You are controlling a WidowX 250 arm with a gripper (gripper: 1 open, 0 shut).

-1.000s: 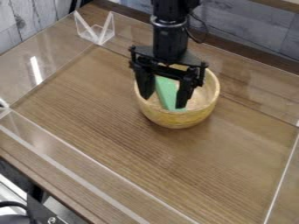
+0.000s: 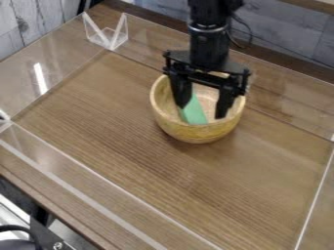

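My black gripper (image 2: pixel 201 88) is open over a round wooden bowl (image 2: pixel 192 134) at the upper middle, its two fingers spread, one near each side of the bowl. A green object (image 2: pixel 194 111) lies inside the bowl between the fingers; the gripper is not closed on it. The bowl's back part is partly hidden by the gripper.
The wooden table (image 2: pixel 104 176) is largely clear to the left, front and right. A clear plastic V-shaped stand (image 2: pixel 107 31) stands near the back left. Dark cables (image 2: pixel 20 234) lie at the bottom left corner, off the table's edge.
Over the last second the gripper has shifted to the right across the bowl. The green object shows in the bowl throughout.
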